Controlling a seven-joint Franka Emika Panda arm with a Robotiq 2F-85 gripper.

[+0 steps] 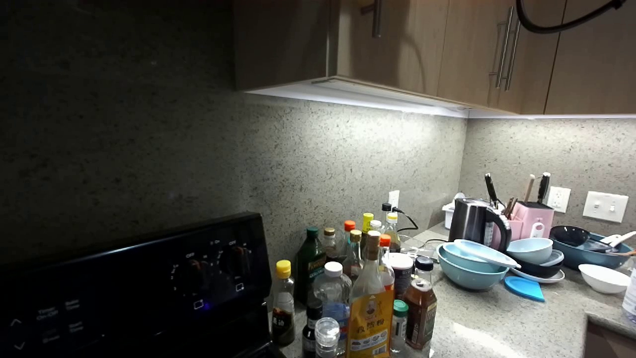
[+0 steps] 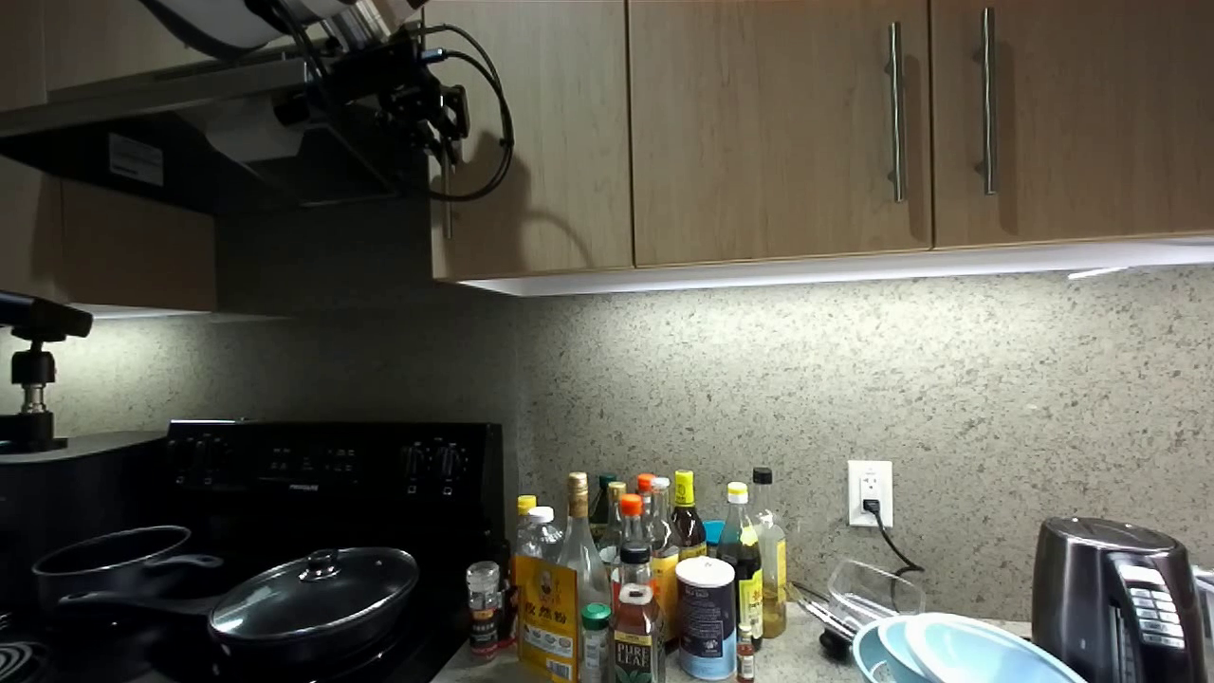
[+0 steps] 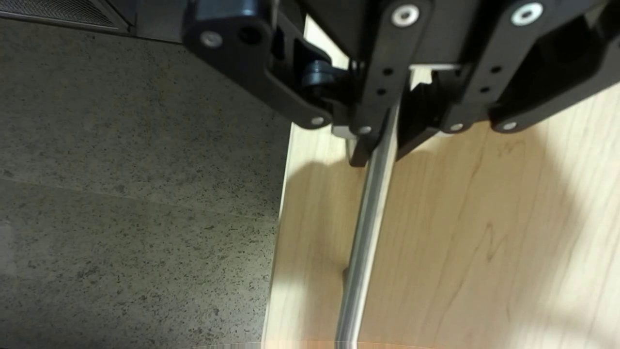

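A long metal bar handle (image 3: pixel 367 232) runs down the light wood cabinet door (image 3: pixel 465 250) in the wrist view. My gripper is shut on its upper part, a finger on each side of the bar. In exterior view 2 the dark gripper (image 2: pixel 438 137) sits against the leftmost cabinet door (image 2: pixel 546 171), and the lower end of the handle (image 2: pixel 447 211) shows below it. That door looks closed. Exterior view 1 shows the handle's lower end (image 1: pixel 376 21) at the top; the gripper is out of its frame.
The range hood (image 2: pixel 171 137) is close to the arm on the left. Below stand several bottles (image 2: pixel 580 558) on the counter, beside the stove with a lidded pan (image 2: pixel 319 603). A black cable (image 2: pixel 501 125) loops from the wrist. The air before the backsplash is free.
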